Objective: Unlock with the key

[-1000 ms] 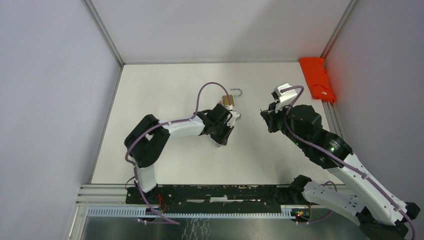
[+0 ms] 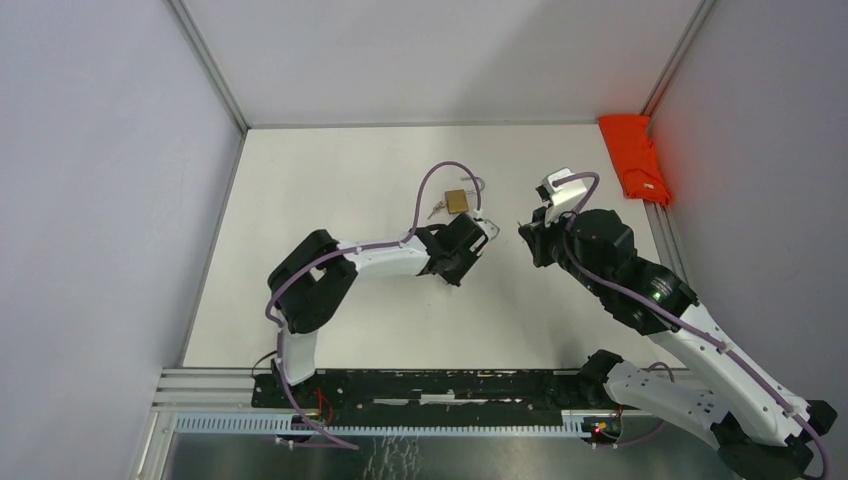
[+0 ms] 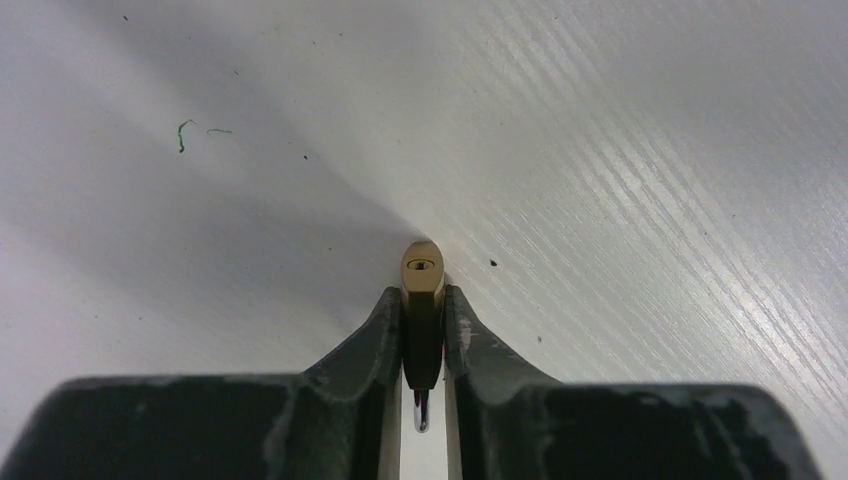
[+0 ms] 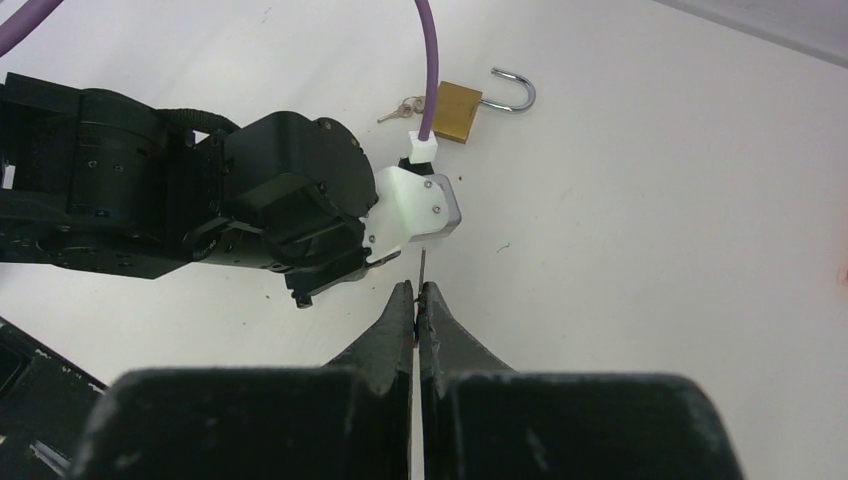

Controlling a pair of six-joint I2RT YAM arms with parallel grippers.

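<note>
A slim brass padlock (image 3: 422, 330) stands between the fingers of my left gripper, which are closing on its two sides. Its keyhole end points away from the gripper, and a bit of silver shackle shows at the other end. Close beneath it lies the white table. Out of my right gripper, which is shut, sticks a thin key blade (image 4: 422, 264), seen edge-on; the rest of the key is hidden by the fingers. In the top view the right gripper hangs to the right of the left one, with a clear gap between them.
A larger brass padlock (image 4: 457, 111) with its shackle open lies on the table behind the left gripper, with small keys (image 4: 399, 112) beside it. An orange cloth (image 2: 634, 157) lies in the back right corner. Bare table (image 2: 330, 180) surrounds the arms.
Compared with a second ago, my left arm has shifted right, uncovering the keys by the larger padlock. My right gripper has drifted slightly left.
</note>
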